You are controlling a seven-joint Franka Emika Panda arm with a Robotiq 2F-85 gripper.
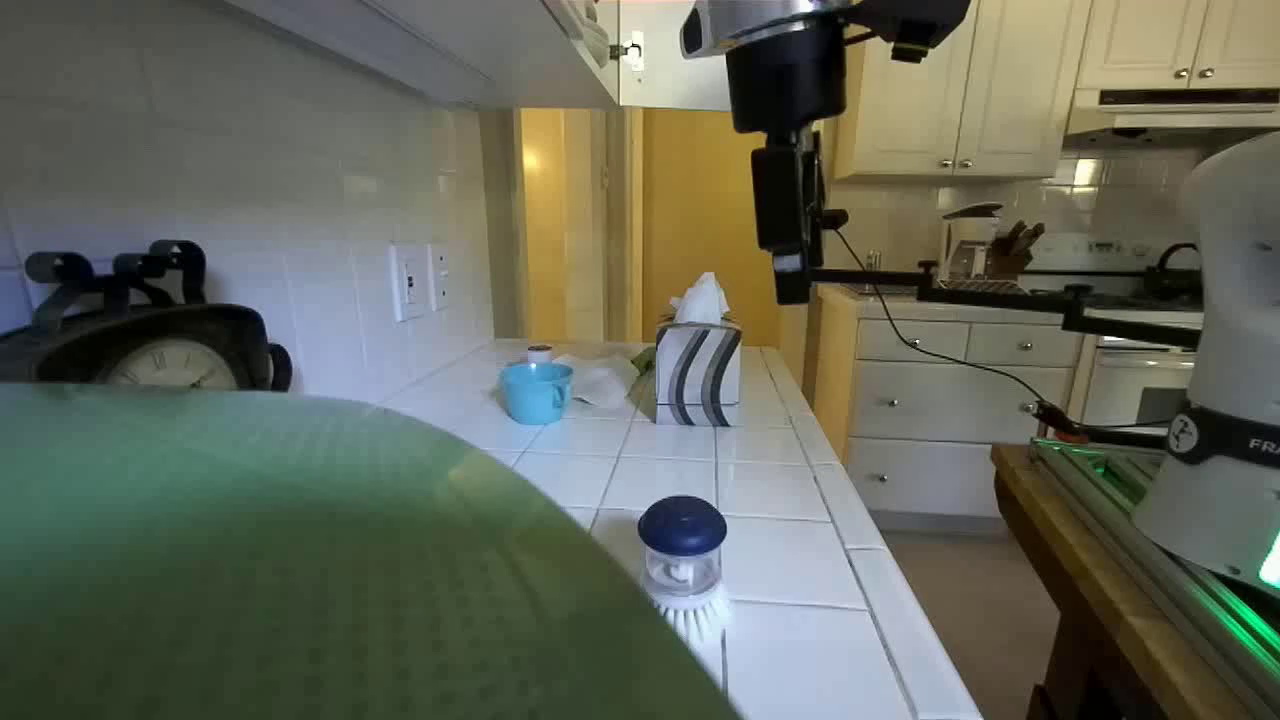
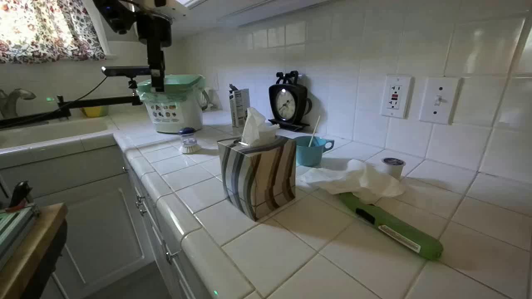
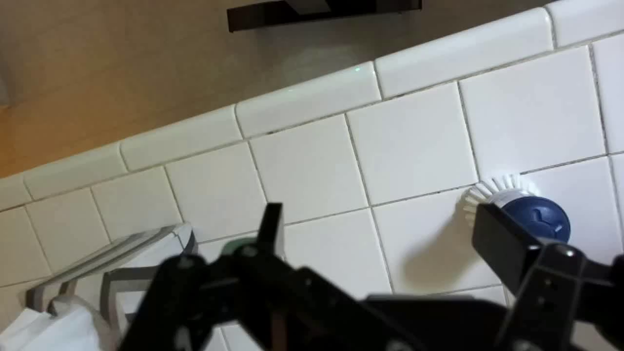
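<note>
High above the white tiled counter (image 2: 279,244) hangs my gripper, its fingers spread wide apart with nothing held; exterior view 1 also shows the gripper (image 1: 792,282) well clear of everything below. A dish brush with a dark blue cap (image 3: 538,217) stands bristles down, seen just past the right finger (image 3: 503,240) in the wrist view. The striped tissue box (image 2: 257,174) has a white tissue poking out of its top. Beside it is a light blue cup (image 2: 309,151) with a thin stick in it.
A crumpled white tissue (image 2: 356,179) partly covers a green-handled tool (image 2: 394,226), near a small round tub (image 2: 392,167). Along the wall stand a black clock (image 2: 287,102), a carton (image 2: 239,107) and a green-lidded bin (image 2: 172,107). Bare tiles lie between brush and tissue box.
</note>
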